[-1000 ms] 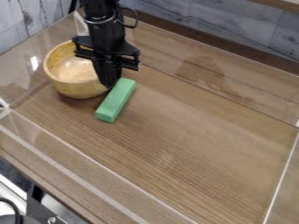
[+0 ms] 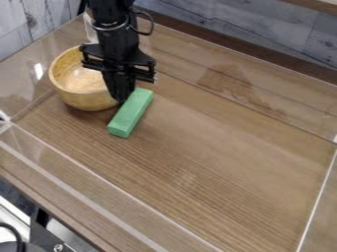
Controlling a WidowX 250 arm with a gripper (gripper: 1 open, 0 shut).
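My black gripper (image 2: 121, 91) is at the upper left, its tip lowered over the right rim of a light wooden bowl (image 2: 71, 83). A green rectangular block (image 2: 129, 114) lies on the wooden surface just right of and in front of the bowl, its far end close beside the gripper's tip. The gripper looks shut; whether it touches the bowl or block is unclear, and the inside of the bowl is partly hidden by the arm.
The wooden tabletop (image 2: 224, 157) is bare across the middle and right. Grey walls border it at the upper left and back, and dark cables lie past the lower-left edge.
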